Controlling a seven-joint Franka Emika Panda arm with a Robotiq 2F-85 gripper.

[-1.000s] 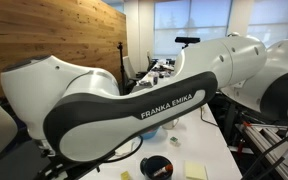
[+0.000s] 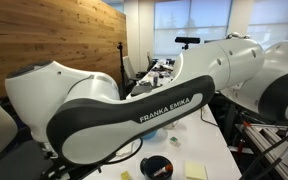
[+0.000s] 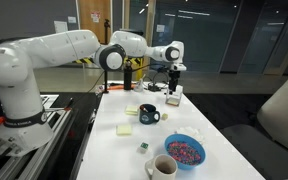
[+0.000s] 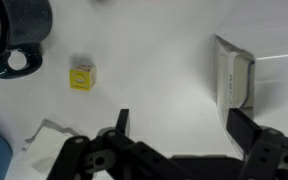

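Observation:
My gripper is open, with nothing between its fingers. A pale, box-like object [image 4: 236,82] lies ahead of the right finger in the wrist view. In exterior view 2 the gripper [image 3: 172,84] hangs at the far end of the table, just over that white object [image 3: 173,98]. Off to the left in the wrist view are a small yellow cube [image 4: 82,77] and a dark mug [image 4: 19,45]. The arm hides the gripper in exterior view 1.
A blue bowl [image 3: 184,151] with small pieces in it, a pale mug [image 3: 164,168] and a green-white cube [image 3: 143,147] stand nearer. Yellow pads [image 3: 124,130] lie left of them. A pale-backed chair [image 3: 269,130] borders the table's right side.
The arm has shifted a little in exterior view 1, its wrist end sitting slightly lower and farther right. The mug and pad on the table have stayed in place.

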